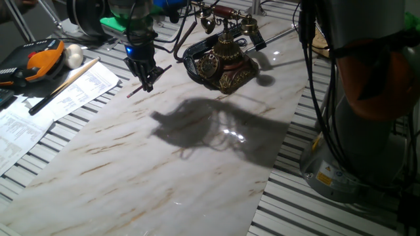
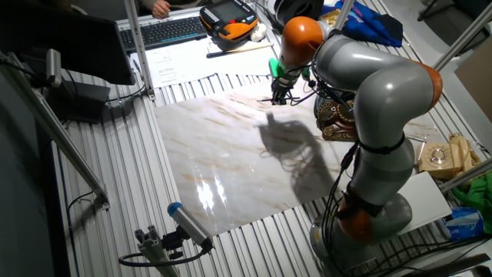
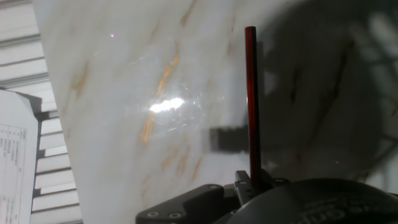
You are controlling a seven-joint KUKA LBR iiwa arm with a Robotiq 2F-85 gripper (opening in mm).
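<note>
A thin dark-red stick [image 3: 251, 99], like a pencil or pen, juts out from my gripper in the wrist view. The fingers are shut on it near its lower end, partly behind the dark gripper body. In exterior view 1 my gripper [image 1: 148, 82] hangs over the far left part of the marble-patterned board [image 1: 125, 170], and the stick slants out on both sides of it. Exterior view 2 shows the gripper [image 2: 278, 100] near the board's far edge. The stick seems clear of the board's surface.
An ornate old-style telephone [image 1: 226, 65] stands right of the gripper. On the left lie papers [image 1: 79, 92], a dark stick [image 1: 49, 98] and an orange-black device [image 1: 29, 62]. A beige telephone [image 2: 442, 158] sits far right. The board's front and middle are bare apart from the arm's shadow.
</note>
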